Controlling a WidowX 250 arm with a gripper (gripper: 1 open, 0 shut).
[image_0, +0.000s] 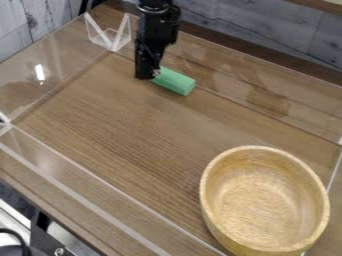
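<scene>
A black robot arm reaches down from the top of the view to my gripper (150, 72), low at the left end of a green rectangular block lying on the wooden table (120, 140). The fingertips are small and dark; whether anything is between them cannot be made out.
A large pale yellow oval bowl (263, 198) stands at the lower right. A white, translucent item (110, 32) is at the back left, beside the arm. The middle and left of the table are clear. A grey wall runs along the back.
</scene>
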